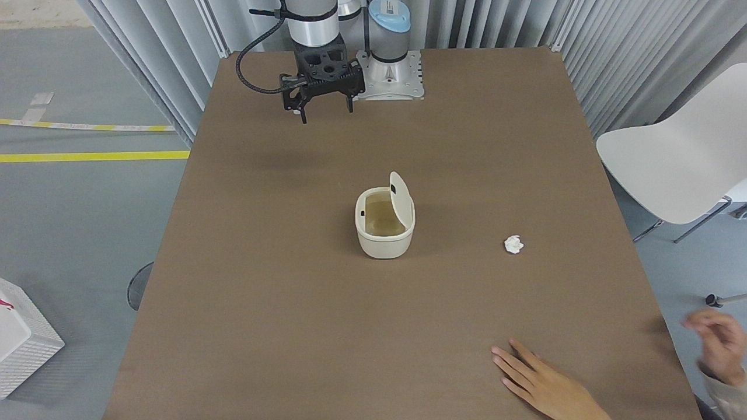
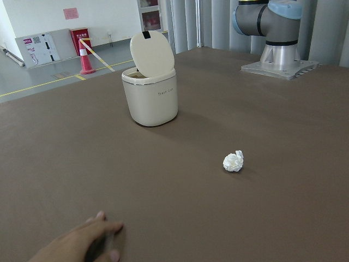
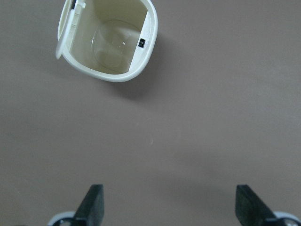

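A small cream trash can [image 1: 379, 241] [image 2: 151, 103] [image 3: 146, 37] stands upright near the table's middle with its lid [image 2: 151, 52] raised; its inside looks empty in the wrist view. A crumpled white paper ball [image 1: 513, 244] [image 2: 233, 161] lies on the brown table, to the can's right in the front view. My gripper [image 1: 325, 109] hangs at the back of the table, behind the can, its two fingers wide apart with nothing between them. The paper ball is not seen in the wrist view.
A person's hands [image 1: 546, 385] [image 2: 76, 245] are at the front right, one on the table [image 1: 280, 308], one beyond its edge. A white chair [image 1: 679, 154] stands to the right, a white box [image 1: 21, 336] on the floor at left. The tabletop is otherwise clear.
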